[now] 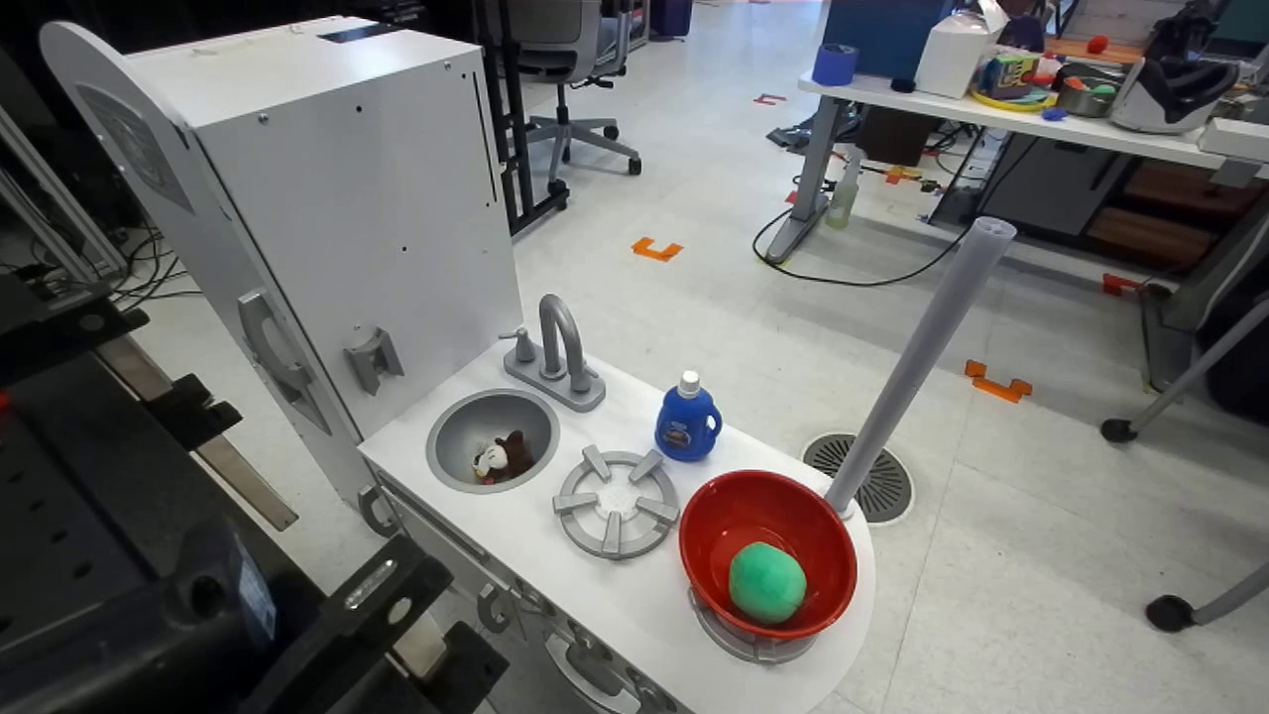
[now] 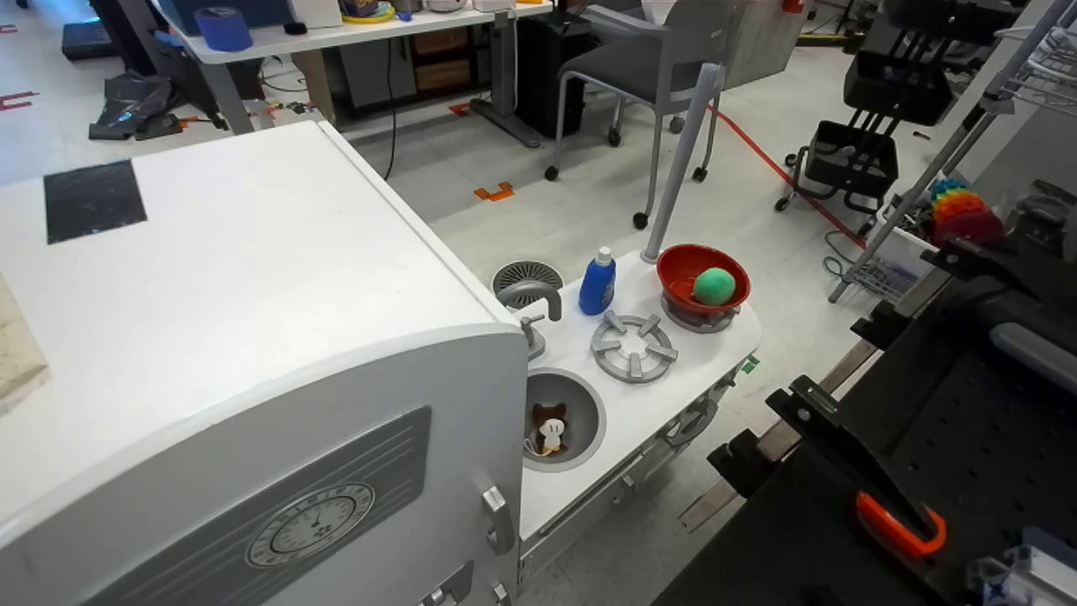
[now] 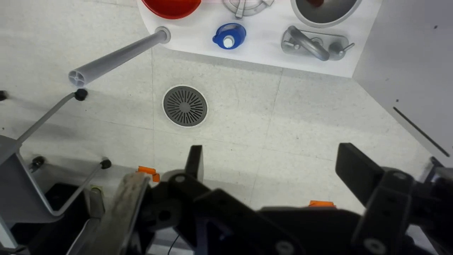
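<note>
My gripper is open in the wrist view, with only floor showing between its widely parted fingers; neither exterior view shows it. A red bowl [image 1: 714, 514] rests on the right burner of the toy kitchen, and a green ball [image 1: 767, 583] lies inside it. Left of the bowl stands an upright blue bottle [image 1: 687, 423] with a white cap. The grey sink [image 1: 442, 441] contains a small brown and white plush toy [image 1: 509, 457]. Between sink and bowl, the other burner [image 1: 615, 505] is bare. In the wrist view the counter's objects lie at the top, beyond my fingers.
A grey faucet [image 1: 561, 352] rises behind the sink. The tall white cabinet [image 1: 357, 202] walls off the counter's left end. Near the bowl, a slanted grey post [image 1: 922, 363] sticks up. Open floor with a round vent [image 3: 185, 106] lies behind the counter.
</note>
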